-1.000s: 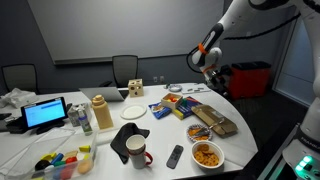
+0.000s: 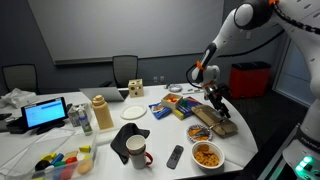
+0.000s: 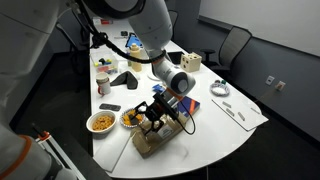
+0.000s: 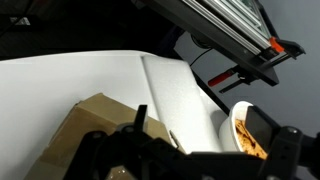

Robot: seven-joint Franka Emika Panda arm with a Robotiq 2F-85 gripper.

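Observation:
My gripper (image 2: 219,108) is over the brown cardboard tray (image 2: 231,129), near its right side in the first exterior view. In the second exterior view the gripper (image 3: 158,119) hangs above the same tray (image 3: 146,149), partly hiding it. Its fingers stand apart in the wrist view, where the dark gripper shows no object held between the fingers. A cardboard corner (image 4: 100,112) lies beyond the left finger. Whether the fingertips touch the tray cannot be told.
A white bowl of orange snacks (image 2: 207,156) stands near the tray. A mug (image 2: 138,155), a dark cloth (image 2: 127,139) and a black remote (image 2: 175,157) lie farther left. A white board with small grey pieces on it lies on the table (image 3: 225,151) at the right in the second exterior view.
Between about a second ago and now, the arm has come lower and nearer the first exterior camera. The gripper has moved from behind the tray to above it. The table objects look unmoved.

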